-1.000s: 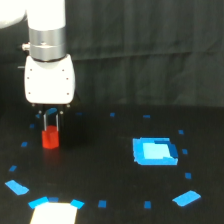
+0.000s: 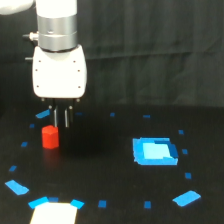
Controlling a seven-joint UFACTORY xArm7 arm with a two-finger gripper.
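The white arm's gripper (image 2: 61, 117) hangs at the left of the camera view, its black fingers pointing down just above and slightly right of a red cube (image 2: 49, 138). The cube stands on the dark table. Whether the fingers are open or shut is hard to make out.
A blue taped square (image 2: 137, 151) with a light middle lies right of centre. A pale square (image 2: 54, 213) is at the near left edge. Small blue tape marks dot the table, which is otherwise clear.
The gripper has moved right, from over the red cube to just beside and above it. The cube stands where it was.
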